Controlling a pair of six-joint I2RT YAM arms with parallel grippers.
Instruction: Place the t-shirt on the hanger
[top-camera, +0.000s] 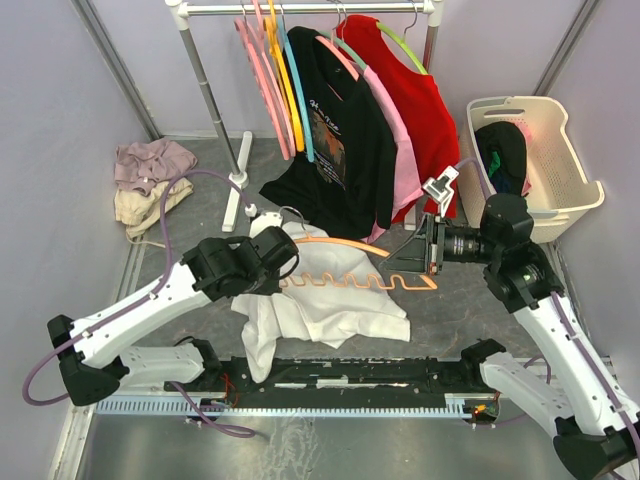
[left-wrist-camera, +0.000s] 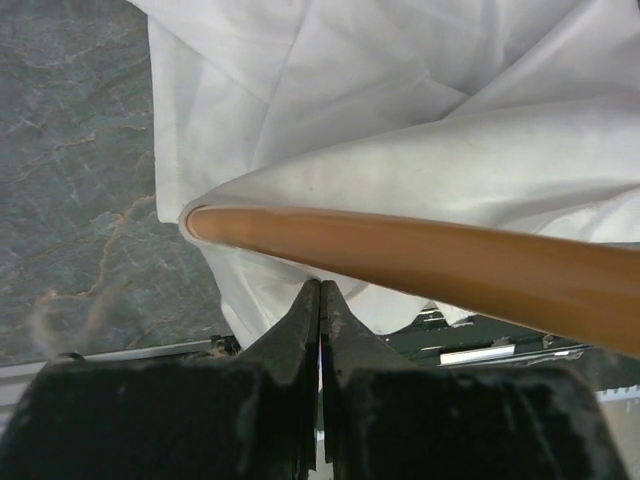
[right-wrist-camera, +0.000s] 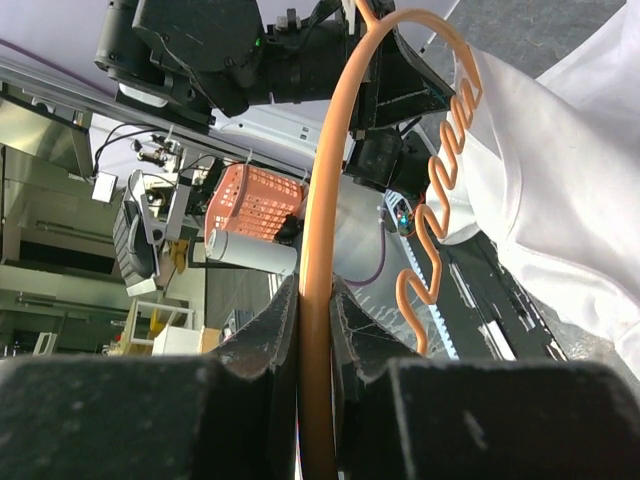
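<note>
An orange hanger (top-camera: 350, 244) with a wavy lower bar is raised above the floor. My right gripper is shut on its curved top bar. In the left wrist view the other end of the hanger (left-wrist-camera: 420, 260) has white cloth wrapped round its tip. My left gripper is shut just beside that end, on the white T-shirt (left-wrist-camera: 420, 150); the exact grip is partly hidden. In the top view the T-shirt (top-camera: 340, 315) hangs below the left gripper and spreads toward the floor's middle.
A rail (top-camera: 300, 9) at the back holds hangers and hung garments. A white basket (top-camera: 552, 190) with clothes stands at the right. Folded clothes (top-camera: 150, 170) lie at the back left. The grey floor (top-camera: 200, 150) is bare around them.
</note>
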